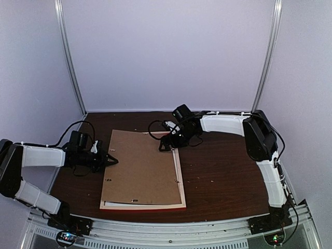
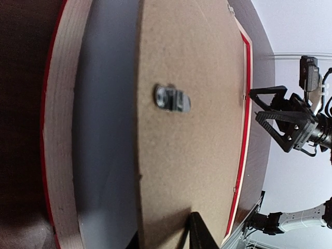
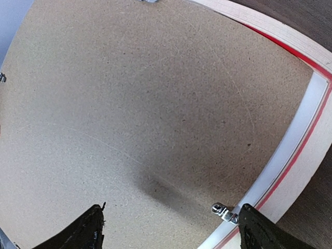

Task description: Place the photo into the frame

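Note:
The picture frame [image 1: 181, 189], pale wood with a red edge, lies on the table. Its brown backboard [image 1: 141, 171] rests over it, slightly askew. A pale sheet [image 2: 106, 129] shows along one side in the left wrist view, and a strip of it near the front in the top view; whether it is the photo I cannot tell. My left gripper [image 1: 114, 160] is open at the board's left edge, one finger [image 2: 199, 233] over the board. Above the board's right edge, my right gripper stands open, its fingers well apart. Beside one fingertip sits a metal clip [image 3: 224, 212].
More small clips [image 2: 172, 98] sit on the board. The dark table [image 1: 223, 181] is free to the right of the frame. White walls [image 1: 171, 57] enclose the back and sides.

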